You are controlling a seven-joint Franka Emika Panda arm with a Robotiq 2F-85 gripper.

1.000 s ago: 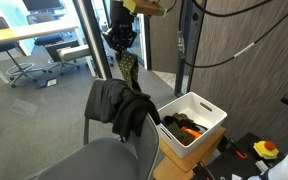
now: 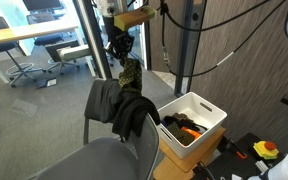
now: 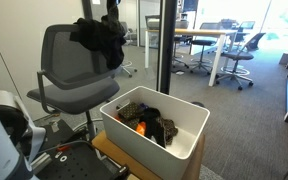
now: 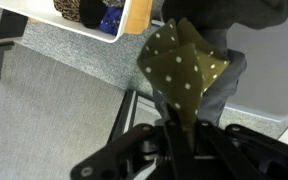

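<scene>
An olive green spotted cloth point(image 2: 131, 72) hangs from my gripper point(image 2: 122, 58), which is shut on it above the chair's backrest. In the wrist view the cloth point(image 4: 182, 72) fans out ahead of the gripper, its pale dots showing. A black garment point(image 2: 124, 104) drapes over the top of the grey chair point(image 2: 102, 160), directly below the spotted cloth; the two overlap, and I cannot tell whether they are joined. From the other side, the dark garment point(image 3: 102, 40) covers the chair back's upper corner. The fingertips are too small to make out in the exterior views.
A white bin point(image 3: 159, 128) with dark cloths and an orange item point(image 3: 141, 128) stands on a wooden surface point(image 2: 184, 156) beside the chair. A dark upright post point(image 2: 189, 45) rises behind. Open carpet point(image 2: 34, 130) lies to the chair's left in exterior view 1.
Between about a second ago and now, my gripper has come down toward the chair back. The spotted cloth hangs shorter and more bunched. The bin and chair stay put.
</scene>
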